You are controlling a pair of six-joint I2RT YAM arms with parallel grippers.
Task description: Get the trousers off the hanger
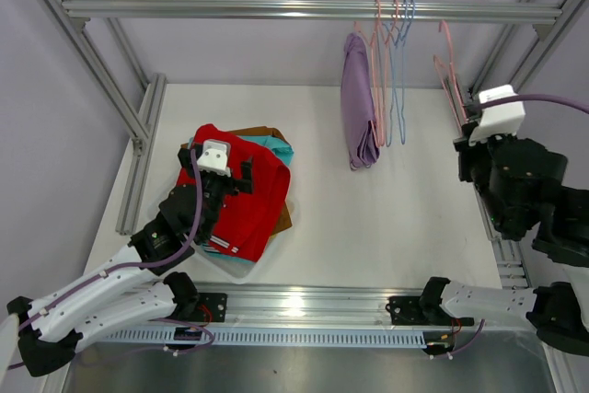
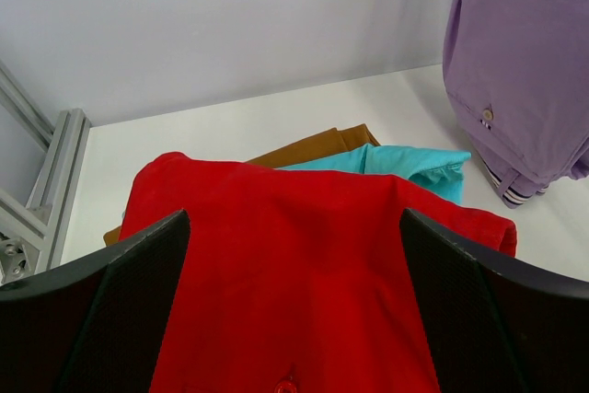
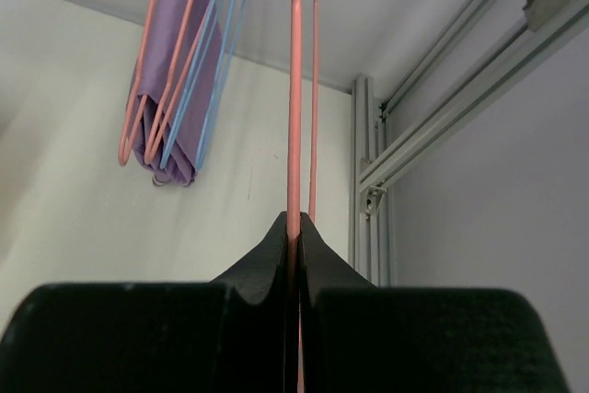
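Purple trousers (image 1: pixel 359 98) hang folded on a hanger on the rail, beside several empty pink and blue hangers (image 1: pixel 396 71); in the left wrist view the purple trousers (image 2: pixel 515 71) show a button and striped waistband. My right gripper (image 1: pixel 465 135) is shut on a pink hanger (image 3: pixel 294 108), held upright near the rail's right end with no garment on it. My left gripper (image 1: pixel 216 167) is open above a pile of red, turquoise and brown clothes (image 1: pixel 248 209), with nothing between its fingers.
The metal rail (image 1: pixel 230 9) crosses the back between side frames (image 1: pixel 138 154). The white floor (image 1: pixel 405 218) right of the clothes pile is clear.
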